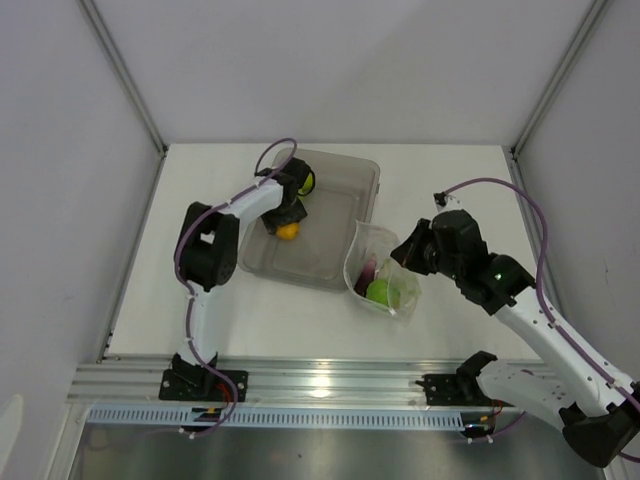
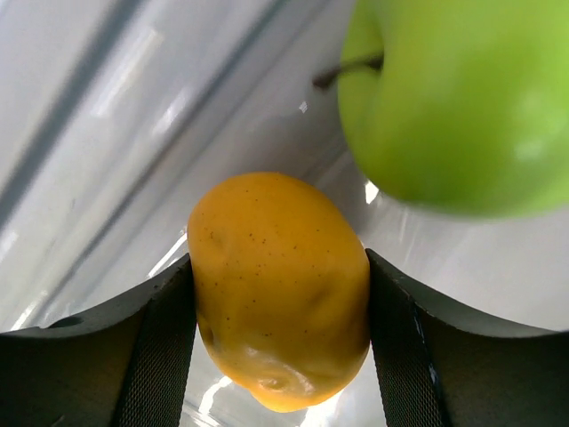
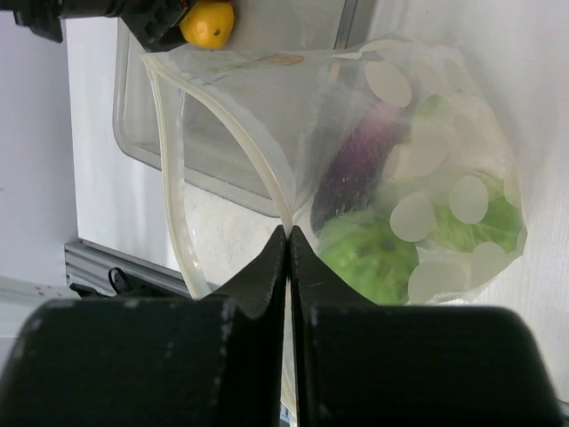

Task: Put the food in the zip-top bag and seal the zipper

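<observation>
My left gripper is shut on an orange fruit, one finger pressed against each side. In the left wrist view a green apple lies beside it at the upper right, partly out of frame. My right gripper is shut on the rim of the clear zip top bag, whose mouth gapes open toward the left. Inside the bag are a dark purple food item and a green one; in the top view the bag stands right of the tray.
A shallow clear tray sits under my left gripper, its right part bare. The white table is clear in front of the tray. Metal rails run along the front edge.
</observation>
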